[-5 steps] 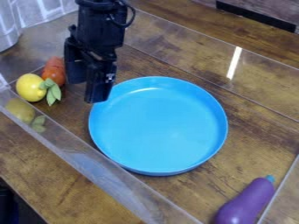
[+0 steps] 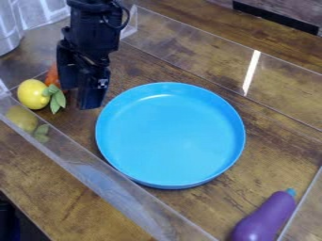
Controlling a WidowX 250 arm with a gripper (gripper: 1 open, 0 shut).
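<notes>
My black gripper [image 2: 83, 92] hangs at the upper left, its fingers open and low, just right of an orange carrot-like item [image 2: 53, 75] that is partly hidden behind it. A yellow fruit with green leaves [image 2: 33, 95] lies to the left of the gripper. A wide blue plate [image 2: 169, 136] fills the middle, right of the gripper. A purple eggplant [image 2: 262, 218] lies at the lower right.
A clear plastic wall [image 2: 120, 195] runs along the near left edge. A pale container [image 2: 8, 28] sits at the top left. The wooden surface [image 2: 214, 71] behind and right of the plate is clear.
The gripper has shifted left, away from the plate and closer to the yellow fruit and orange item. The objects look unmoved.
</notes>
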